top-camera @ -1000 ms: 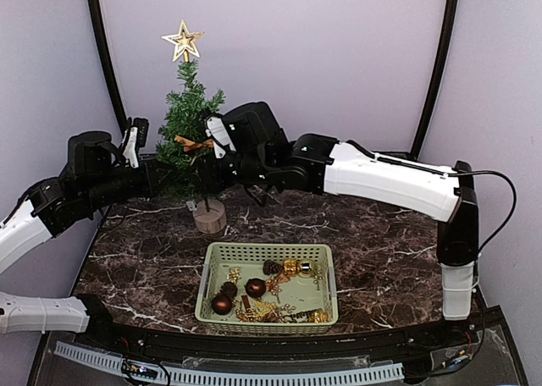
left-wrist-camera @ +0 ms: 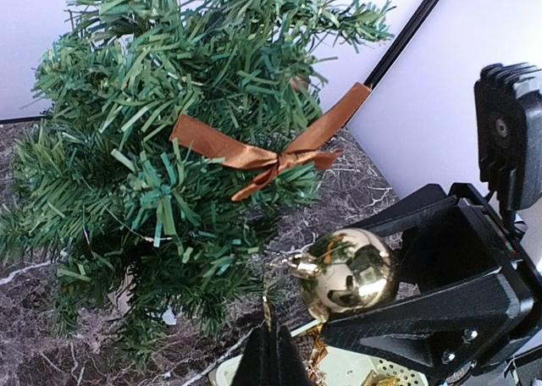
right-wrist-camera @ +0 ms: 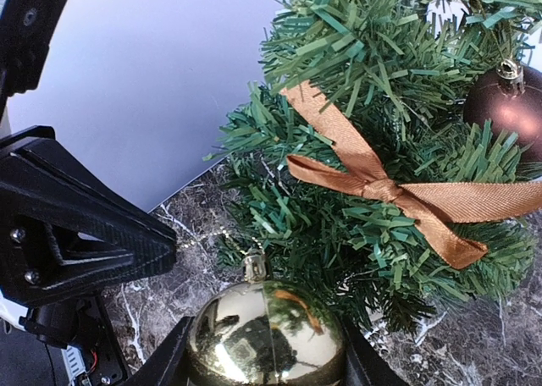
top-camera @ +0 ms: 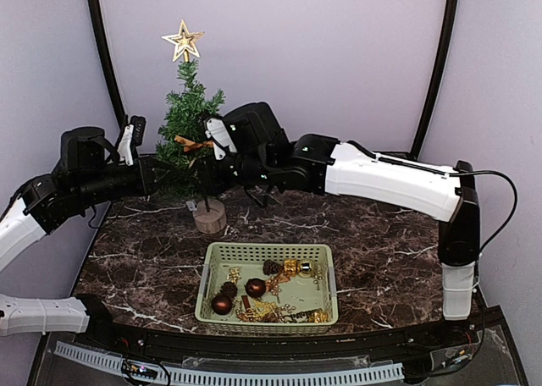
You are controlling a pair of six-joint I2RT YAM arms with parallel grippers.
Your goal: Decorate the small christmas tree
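The small tree (top-camera: pixel 190 111) carries a gold star (top-camera: pixel 183 41), an orange bow (left-wrist-camera: pixel 279 162) and a brown bauble (right-wrist-camera: pixel 508 115). My right gripper is shut on a gold bauble, held upright in the right wrist view beside the lower branches. My left gripper is shut, its fingertips close to the bauble's gold string, which rises from the cap; whether the string is between them I cannot tell.
A pale green basket (top-camera: pixel 267 249) in front of the tree holds brown baubles, pinecones and gold ornaments. The marble table (top-camera: pixel 381 250) is clear to the right. Grey walls enclose the sides and back.
My left gripper has shifted slightly near the tree. The right arm looks still.
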